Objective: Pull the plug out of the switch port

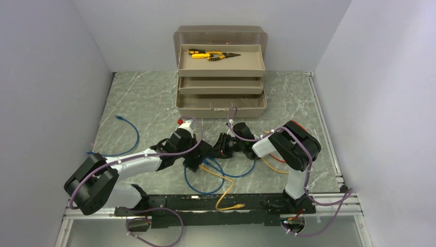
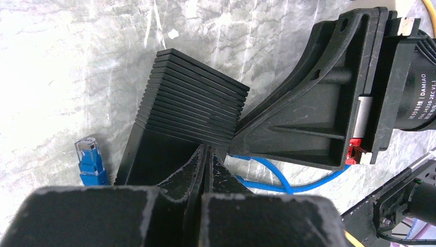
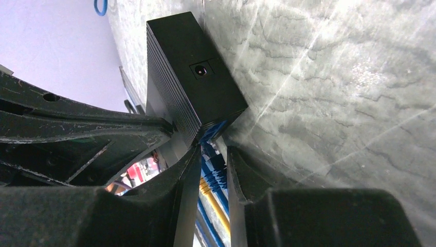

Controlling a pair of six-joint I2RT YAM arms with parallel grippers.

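The black ribbed switch [image 2: 190,98] [image 3: 193,67] lies on the marble surface, blue and yellow cables running from its port end. My left gripper is shut over the switch's body, nothing seen between its fingers. My right gripper is at the port end; its fingertips are around a blue plug [image 3: 216,163], close to the port, with a small gap between them. Whether they grip it is hard to tell. A loose blue plug [image 2: 91,167] lies beside the switch in the left wrist view.
A beige toolbox [image 1: 221,112] with pliers and screwdrivers stands at the back. Loose blue cable [image 1: 134,131] lies at the left, red and yellow cables at the right. The back left surface is clear.
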